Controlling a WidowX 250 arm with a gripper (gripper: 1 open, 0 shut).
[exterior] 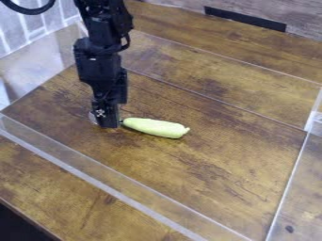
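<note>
The black gripper (pixel 107 115) is low over the wooden table at the left of centre, above the bowl end of a spoon, which it mostly hides. The spoon's pale yellow-green handle (pixel 156 127) lies to the right of the fingers, pointing toward the lower right. The gripper stands open; whether its fingertips touch the spoon cannot be told.
A wooden table (pixel 227 169) fills most of the view, largely bare. Clear panels edge it at the left, front and right. A dark slot shows at the back edge.
</note>
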